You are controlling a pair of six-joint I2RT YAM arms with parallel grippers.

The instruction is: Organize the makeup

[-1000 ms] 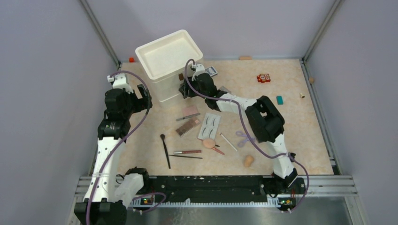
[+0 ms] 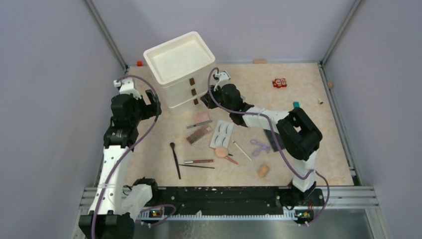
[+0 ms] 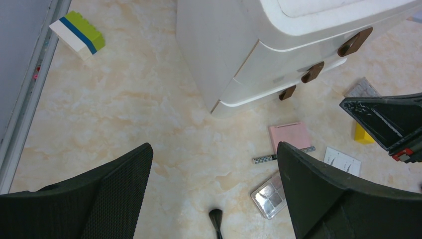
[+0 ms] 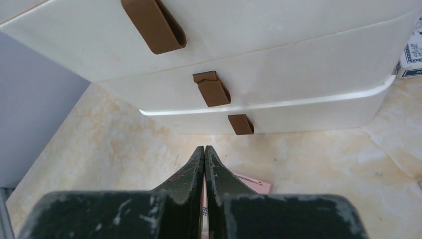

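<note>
A white drawer unit [image 2: 174, 89] stands at the back left, its drawers closed, with brown pull tabs down its front. My right gripper is shut with nothing between its fingertips; the middle pull tab [image 4: 214, 89] is outside them, ahead and higher in the right wrist view. Below it sits the lowest tab [image 4: 241, 124], and above it the top tab [image 4: 154, 25]. My left gripper stands open and empty, left of the unit. On the table lie a pink compact [image 2: 201, 117], an eyeshadow palette [image 2: 199, 134], a lash sheet [image 2: 222, 134] and a black brush [image 2: 175, 160].
Purple scissors [image 2: 260, 147], a sponge [image 2: 263, 171], a powder brush [image 2: 222, 152] and a lip pencil [image 2: 198, 161] lie toward the front. A card box [image 4: 414, 52] stands beside the unit. A block [image 3: 77, 34] lies by the left rail. The table's right side is mostly bare.
The fingers of my right gripper closed without catching the middle pull tab on the drawer unit. My right gripper has drawn back from the middle tab, away from the unit toward the right, and stays shut. That tab was nearer to its fingertips before. The drawers and left arm have not moved.
</note>
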